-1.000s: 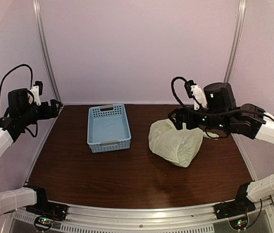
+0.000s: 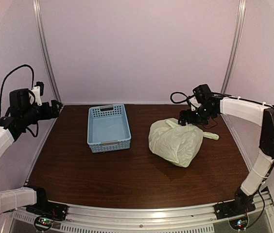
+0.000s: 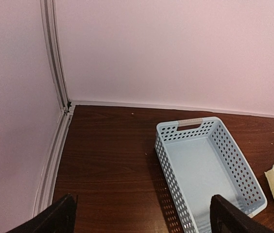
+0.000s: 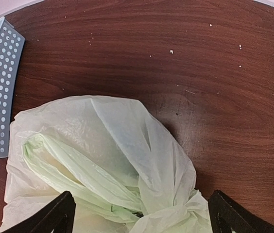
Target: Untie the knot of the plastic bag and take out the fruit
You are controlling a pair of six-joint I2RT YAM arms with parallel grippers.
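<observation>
A pale green-white plastic bag lies crumpled on the right of the table, a strip of it trailing rightward; its contents are hidden. My right gripper stands open just over the top of the bag. In the right wrist view the twisted plastic lies between and below its fingers. My left gripper is open and empty, raised at the left, away from the bag.
A light blue perforated basket sits left of the bag. The table is bare at the left, front and behind the bag. Walls close the table in at back and sides.
The left arm is nearly still.
</observation>
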